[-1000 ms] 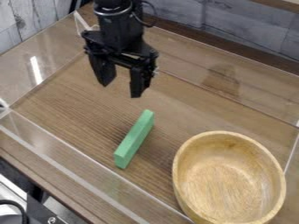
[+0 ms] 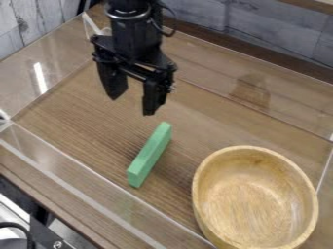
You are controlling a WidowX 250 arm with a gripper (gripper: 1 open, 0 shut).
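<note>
My black gripper [image 2: 135, 82] hangs over the upper middle of the wooden surface, open, its two fingers spread left and right with nothing visible between them. A green bar-shaped object [image 2: 150, 155] lies on the surface below the gripper, slanting from lower left to upper right, apart from it. A large pale wooden bowl [image 2: 255, 209] sits at the lower right.
The wooden surface [image 2: 78, 126] is clear to the left of the green object and at the upper right. Its edges run along the left and top, and dark cables show at the bottom left corner.
The gripper has shifted and turned slightly over the last second, staying above the upper middle. The green object and the bowl have not moved.
</note>
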